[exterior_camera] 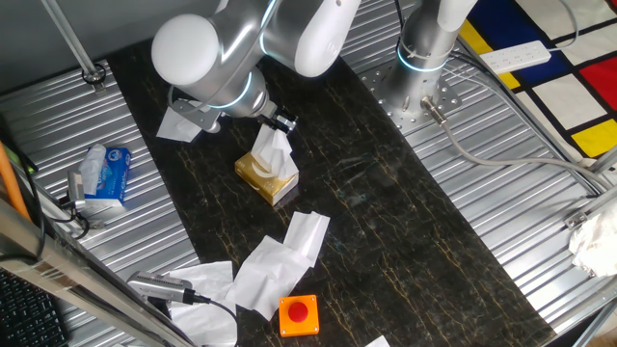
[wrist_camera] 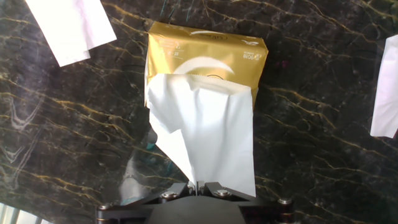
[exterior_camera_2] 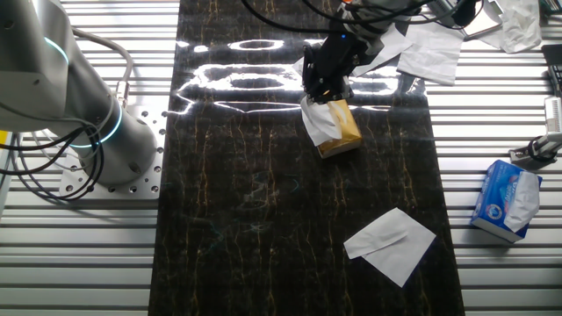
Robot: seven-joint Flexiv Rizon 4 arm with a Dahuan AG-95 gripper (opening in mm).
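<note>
A gold tissue pack (wrist_camera: 205,53) lies on the dark marbled table, with a white tissue (wrist_camera: 211,134) sticking out of its top opening. At the tissue's free end, my gripper is shut, its fingertips close together with the tissue's edge between them. The lower part of the tissue is still inside the pack. From the side, the gripper (exterior_camera: 285,122) stands just above the pack (exterior_camera: 267,177), and the tissue (exterior_camera: 274,147) spans the short distance between them. In the opposite view the arm partly hides the pack (exterior_camera_2: 344,132).
Loose tissues (exterior_camera: 270,275) lie on the table, one (exterior_camera_2: 391,246) apart from the others. An orange box with a red button (exterior_camera: 299,313) sits near them. A blue tissue pack (exterior_camera: 108,178) rests off the dark surface. The table's middle (exterior_camera_2: 255,211) is clear.
</note>
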